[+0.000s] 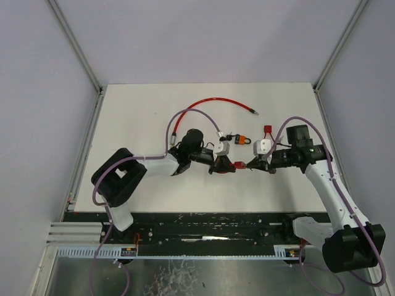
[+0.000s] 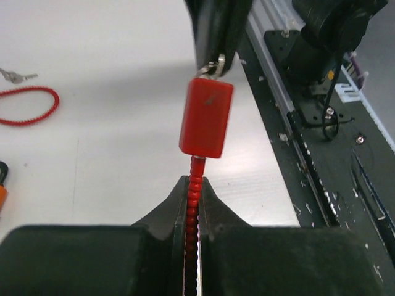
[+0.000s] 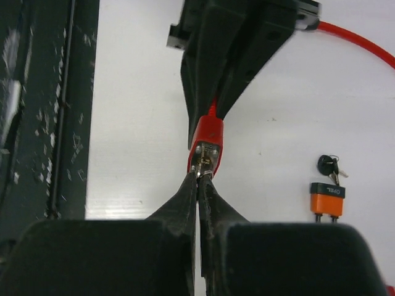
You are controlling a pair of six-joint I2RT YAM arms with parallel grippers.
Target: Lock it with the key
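Note:
A red lock body (image 2: 205, 117) with a metal end hangs between my grippers at the middle of the top view. My left gripper (image 1: 229, 168) is shut on the thin red cord below it; my right gripper is shut at its metal end, opposite. A small orange padlock (image 3: 327, 198) lies on the white table, a key (image 3: 342, 174) with a black head beside it.
A long red cable (image 1: 215, 98) curves across the back of the table. Another red cord lies at the right. The table (image 1: 142, 111) is clear at the front middle and back left.

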